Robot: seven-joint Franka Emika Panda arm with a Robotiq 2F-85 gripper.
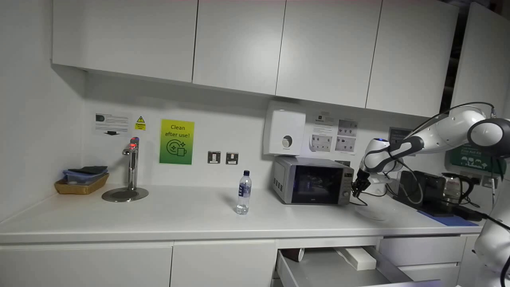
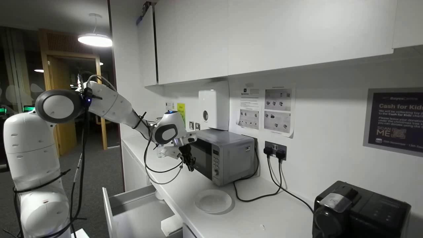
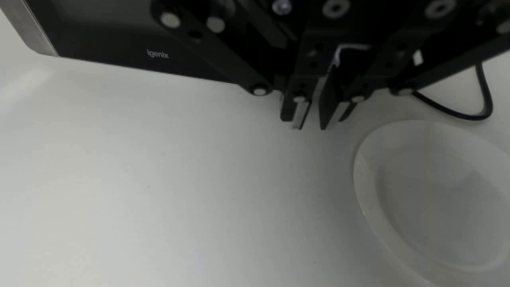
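Observation:
My gripper hangs above the counter, its fingertips a narrow gap apart with nothing visible between them. From the side it shows just in front of the microwave [image 2: 234, 158], near the control panel [image 2: 216, 162]. The microwave's door [image 1: 314, 184] is shut. On the counter, a white plate [image 3: 430, 191] lies right of the fingers in the wrist view, apart from them. Whether the gripper touches the microwave front cannot be told.
Below the counter a drawer [image 1: 325, 272] stands open, with a white box [image 1: 357, 258] inside. A water bottle [image 1: 244, 193] stands left of the microwave. Black cables [image 2: 257, 197] run beside it, and a black coffee machine [image 2: 361, 210] sits farther right. Counter between bottle and tap [image 1: 132, 165] is clear.

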